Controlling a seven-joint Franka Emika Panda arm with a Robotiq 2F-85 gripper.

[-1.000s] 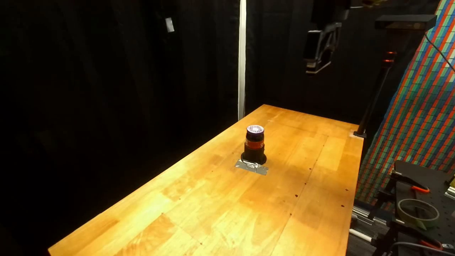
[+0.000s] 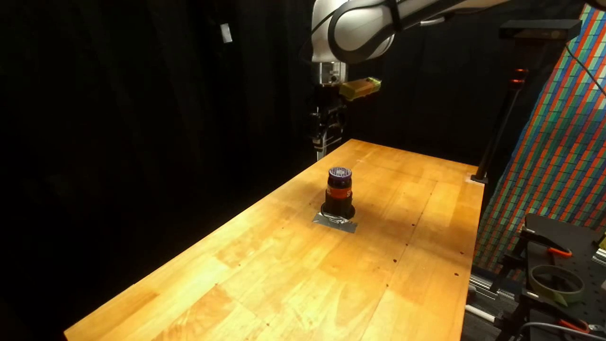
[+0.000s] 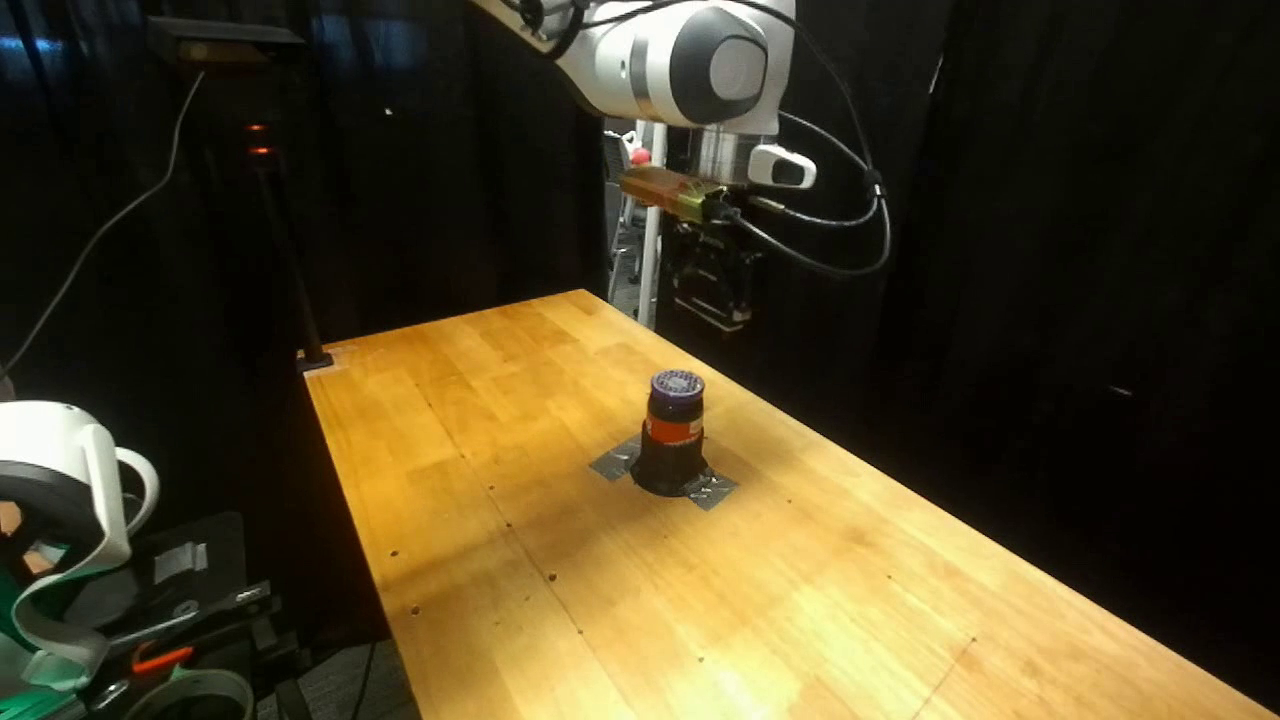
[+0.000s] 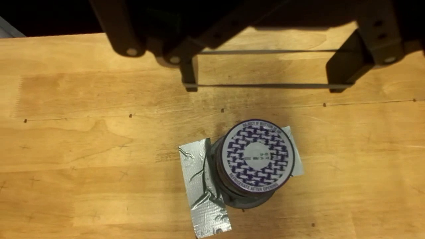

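Note:
A dark jar (image 2: 339, 192) with an orange-red label stands upright in a black round holder (image 2: 353, 211) on the wooden table. From above, the wrist view shows its purple-and-white patterned lid (image 4: 257, 155), closed on the jar. Silver tape (image 4: 201, 187) lies at the holder's base on two sides. My gripper is open, its fingers wide apart. Two thin bands (image 4: 263, 85) stretch across the gap, with nothing gripped. In the second exterior view the gripper (image 3: 716, 314) hangs well above the table, behind the jar and apart from it.
The wooden table (image 3: 528, 360) is otherwise bare around the jar. A dark post (image 2: 500, 128) with a device on top rises from a table corner. Off the table, a black cart (image 2: 545, 250) carries a tape roll (image 2: 555, 283) and clamps.
My arm has come lower and moved left in the first exterior view, from the upper right to above and behind the jar. The jar and holder have stayed in place.

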